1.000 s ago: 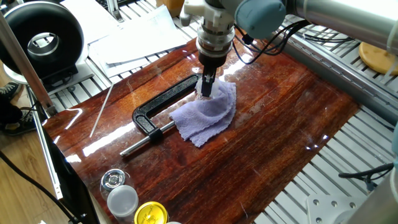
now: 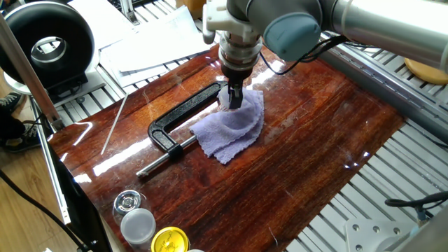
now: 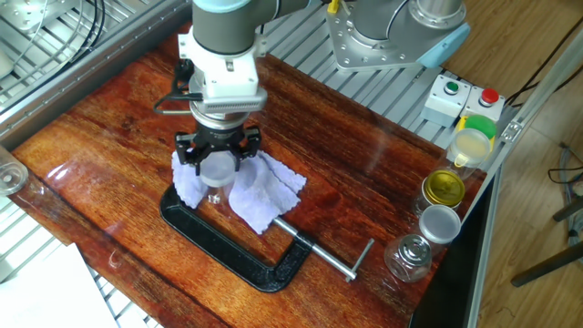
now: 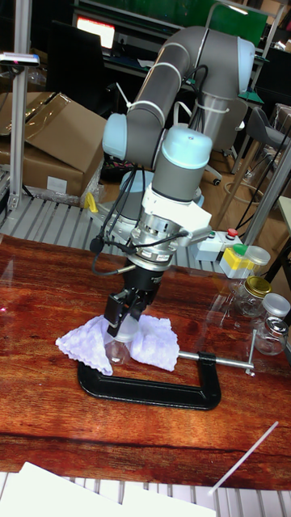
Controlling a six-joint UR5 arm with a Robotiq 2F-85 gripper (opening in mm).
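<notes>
My gripper (image 3: 218,162) points down over a clear jar (image 3: 217,195) with a whitish lid (image 3: 218,169). In exterior view 2 its black fingers (image 3: 250,142) stand on either side of the lid, close against it, and the gripper looks shut on it. The jar stands inside the frame of a black C-clamp (image 3: 219,251) lying on the table. A lilac cloth (image 2: 231,133) is bunched around the jar and over part of the clamp's screw. From exterior view 1 the jar is mostly hidden by fingers and cloth.
Several jars stand along one table edge, among them one with a gold lid (image 3: 444,188) and one with a grey-white lid (image 3: 439,224). Behind them are a button box (image 3: 463,99) and the robot's base. Much of the wooden table (image 2: 308,154) is bare.
The wrist and upper arm have shifted and turned slightly, while the fingertips stay at the lid. The cloth has crept a little to the left in exterior view 1.
</notes>
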